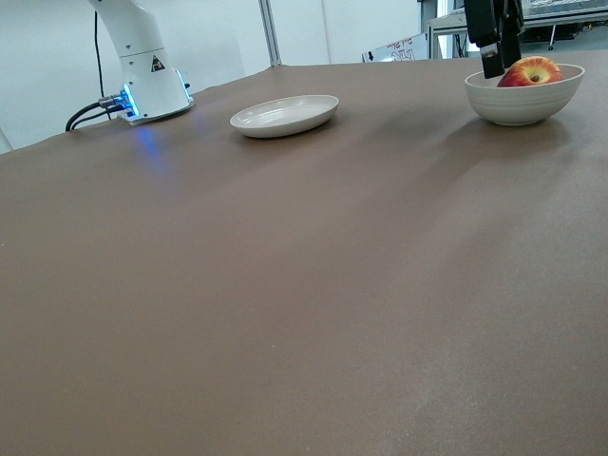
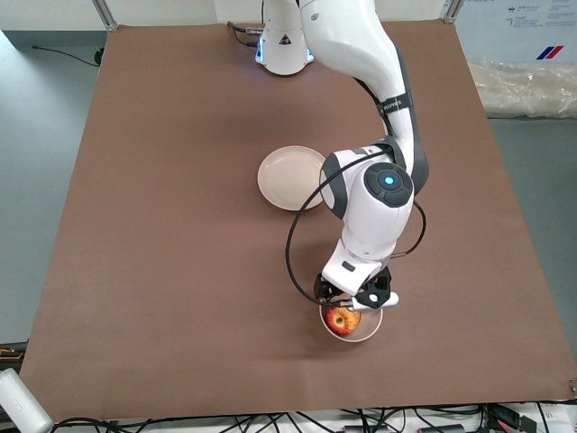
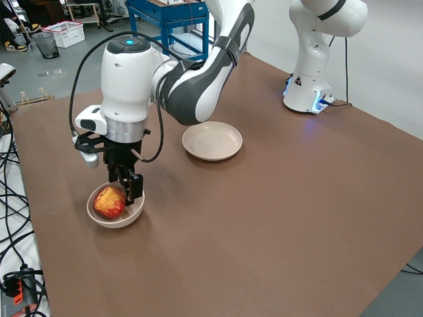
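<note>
A red-yellow apple (image 2: 342, 320) (image 1: 529, 72) (image 3: 110, 202) sits in a white bowl (image 2: 367, 328) (image 1: 518, 106) (image 3: 115, 222) near the table's front edge. My black gripper (image 1: 495, 59) (image 3: 124, 193) is low at the bowl, its fingers beside the apple; in the left view it is mostly hidden under the arm. The apple appears to rest in the bowl, outside the fingers; whether the fingers are open or shut is unclear. An empty white plate (image 2: 290, 178) (image 1: 283, 116) (image 3: 212, 141) lies behind the bowl.
My white arm's base (image 2: 282, 45) (image 3: 306, 92) stands at the back of the brown table (image 2: 162, 234), with cables. The rest of the tabletop is clear. Cables run along the floor by the front edge.
</note>
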